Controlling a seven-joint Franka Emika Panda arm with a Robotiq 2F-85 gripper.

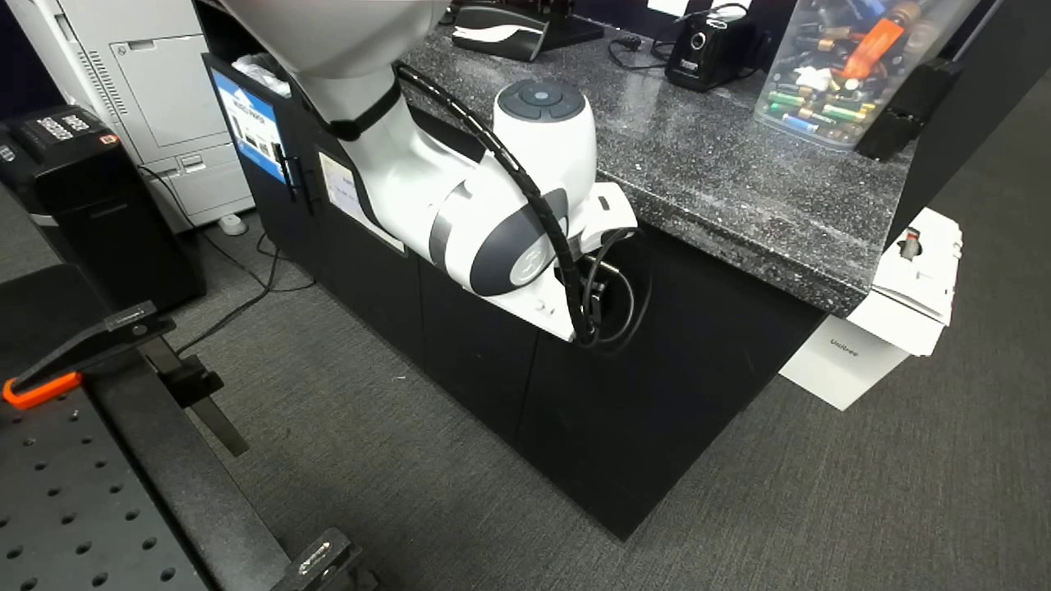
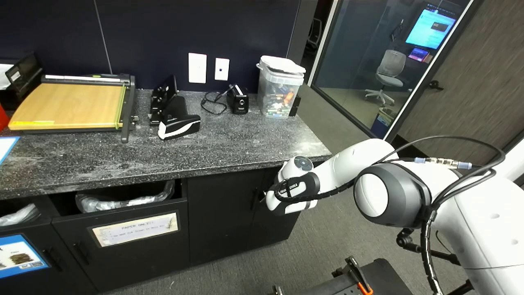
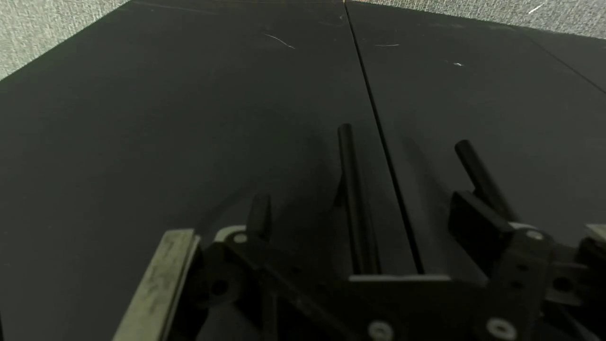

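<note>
In the wrist view, two black bar handles stand on the black cabinet doors, one on each side of the thin seam. The left handle (image 3: 355,199) shows in the gap between the fingers of my gripper. The right handle (image 3: 483,170) is partly covered at its lower end by the right finger. My gripper is open and holds nothing; whether it touches either handle cannot be told. In exterior view 1, the white arm (image 1: 502,246) reaches down before the cabinet front (image 1: 650,414), and its fingers are hidden.
Directly above the cabinet, the speckled counter (image 1: 690,187) juts out. On it stand a clear bin of batteries (image 2: 278,93), a black pencil sharpener (image 2: 239,100), a stapler (image 2: 179,125) and a paper cutter (image 2: 68,103). Open carpet (image 1: 394,473) lies before the doors.
</note>
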